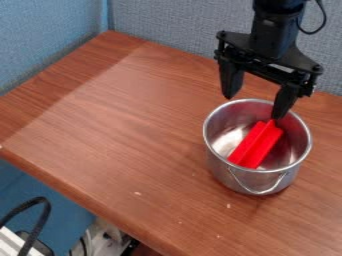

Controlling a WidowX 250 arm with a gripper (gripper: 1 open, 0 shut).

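My black gripper (257, 92) hangs open above a steel pot (227, 172), one finger over its back left rim, the other over its back right. Inside the pot lies a red bar-shaped object (255, 143), seemingly in two long parts, leaning diagonally across the bottom. Nothing shows between the fingers.
The pot stands on the right side of a wooden table (100, 110), whose left and middle are clear. Blue-grey padded walls (40, 35) border the back and left. Dark cables (34, 212) lie off the table's near left edge.
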